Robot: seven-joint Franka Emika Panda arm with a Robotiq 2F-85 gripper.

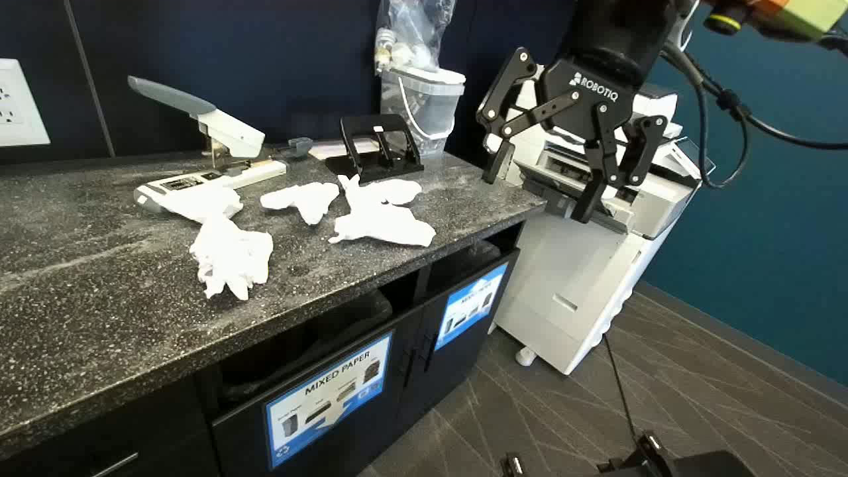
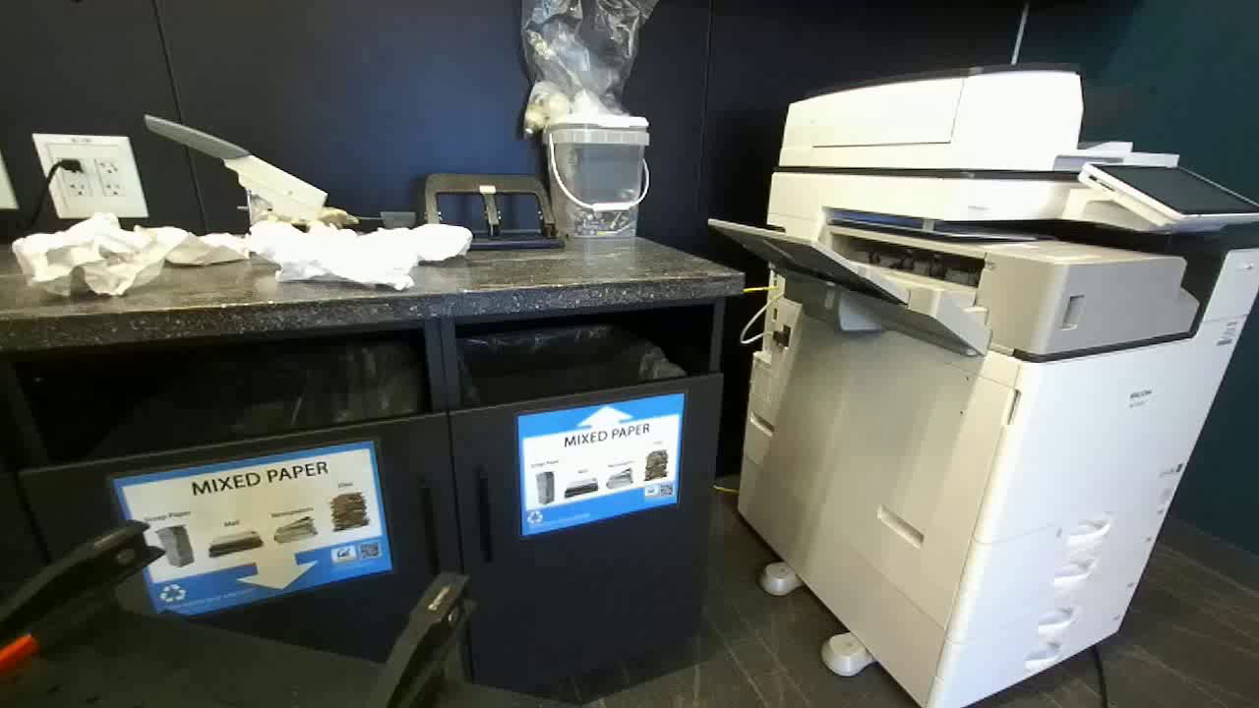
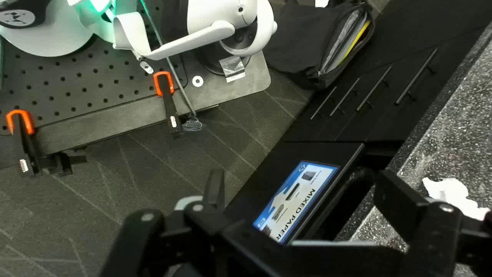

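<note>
My gripper (image 1: 540,197) stands open above the counter's right end and the gap beside the copier, nothing between its fingers. In the wrist view the gripper has its fingers spread wide over the cabinet front. Several crumpled white papers (image 1: 230,253) lie on the dark speckled counter (image 1: 95,278), well to the gripper's left; a larger piece (image 1: 383,222) is nearest it. Part of one crumpled paper (image 3: 454,196) shows by the right finger in the wrist view. Below the counter, two open-topped bins carry labels, the left label (image 2: 254,519) and the right label (image 2: 602,464), reading MIXED PAPER.
Behind the papers stand a stapler (image 1: 230,131), a black hole punch (image 1: 377,147) and a clear bucket (image 1: 425,103). The copier (image 2: 873,472) stands right of the counter. A clamped robot table (image 3: 92,120) faces the cabinets across open floor.
</note>
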